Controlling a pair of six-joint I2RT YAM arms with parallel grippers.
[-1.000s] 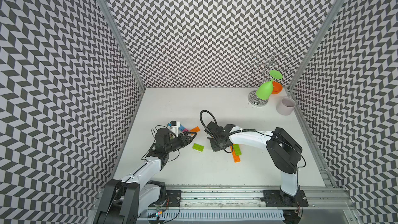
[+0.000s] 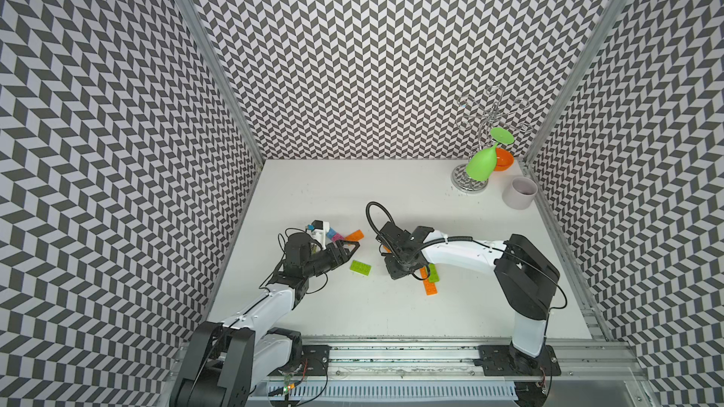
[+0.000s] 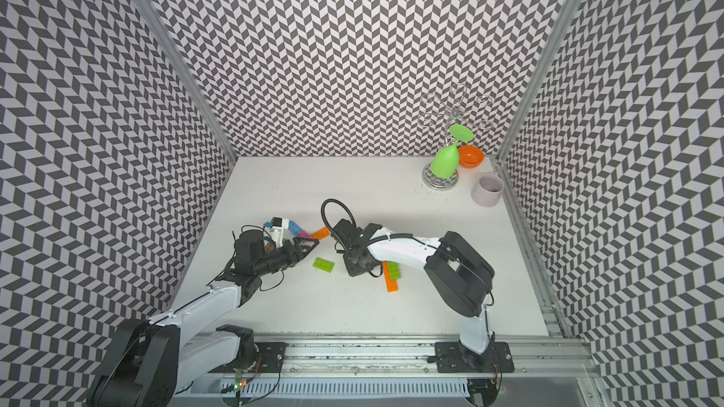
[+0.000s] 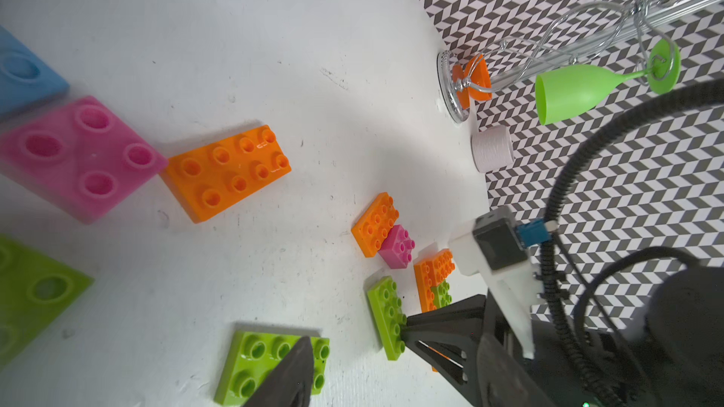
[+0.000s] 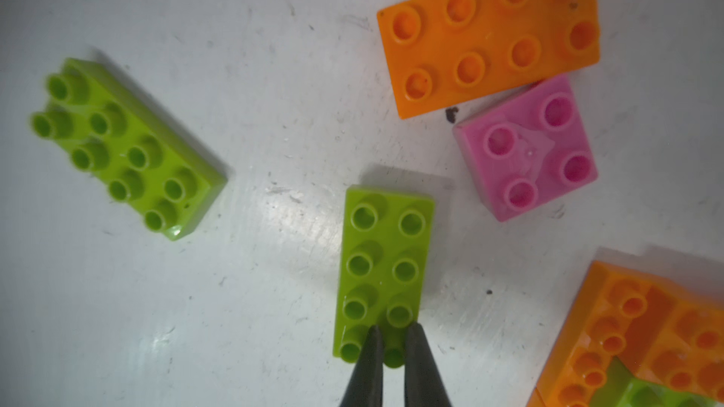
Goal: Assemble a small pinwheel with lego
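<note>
A green eight-stud brick [image 5: 384, 271] lies flat on the white table below my right gripper. That gripper is part open, its narrow gap over the brick's near end, with a stud showing between the fingertips. Whether they touch it I cannot tell. My left gripper is part open above the table with nothing held. Another green brick [image 4: 275, 361] lies by its left finger. Beyond are an orange brick [image 4: 226, 169] and a pink brick [image 4: 83, 154], with a blue brick [image 4: 26, 71] at the edge.
Right of the green brick lie a second orange brick [image 5: 490, 34] and a pink square brick [image 5: 528, 147]. An orange-and-green joined piece [image 5: 641, 324] sits at lower right. A green glass [image 2: 482, 164] on a metal stand and a grey cup [image 2: 519, 193] occupy the back right corner.
My right arm has shifted slightly to the right and toward the front. The left arm looks almost unmoved, and the loose bricks in the top left view lie as before.
</note>
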